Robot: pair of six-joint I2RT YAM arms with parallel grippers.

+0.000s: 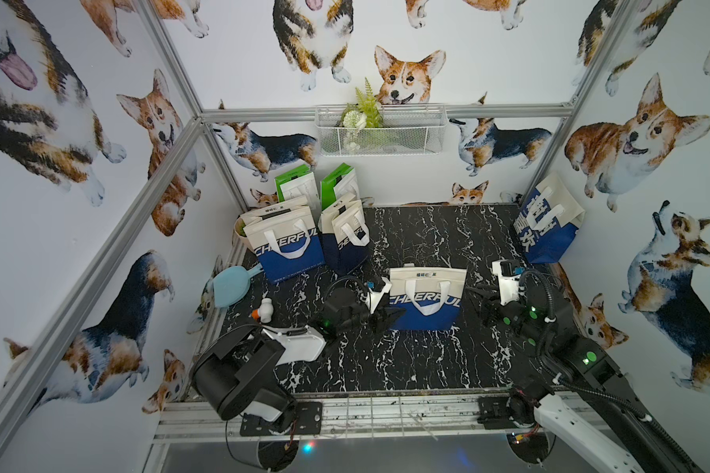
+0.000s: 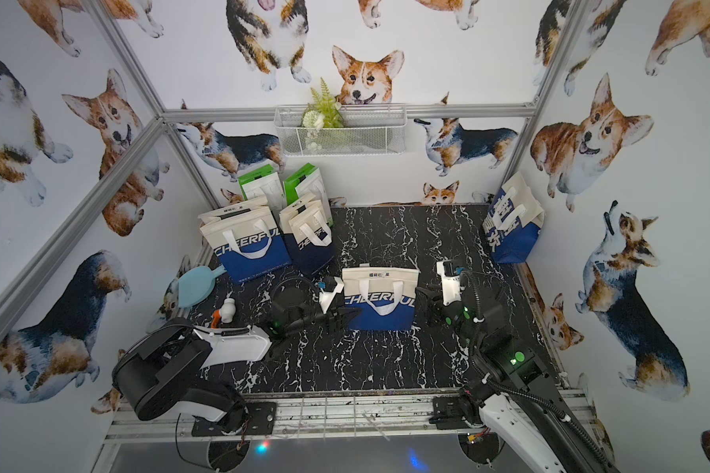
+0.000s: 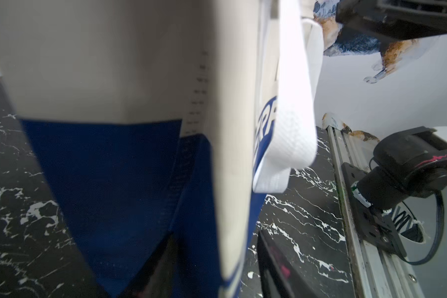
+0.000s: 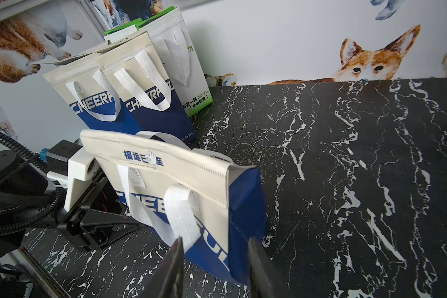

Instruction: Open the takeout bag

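A cream-and-blue takeout bag [image 1: 426, 317] stands upright near the middle of the table, its top looking closed and flat in the right wrist view and its white handles hanging on the front. My left gripper [image 1: 385, 317] is at the bag's left side. In the left wrist view its fingers [image 3: 274, 270] stand apart, with the bag's front side edge [image 3: 228, 223] showing between them; contact cannot be told. To the bag's right, my right gripper [image 1: 479, 303] is open and its fingers [image 4: 169, 273] have nothing gripped between them, the bag's side panel [image 4: 245, 218] lying beyond.
Several other bags [image 1: 290, 256] crowd the back left, and another blue bag [image 1: 546, 236] stands at the back right. A light-blue dustpan [image 1: 231, 285] and a small white-and-orange item [image 1: 265, 310] lie at left. Behind the takeout bag, the table [image 1: 441, 228] is clear.
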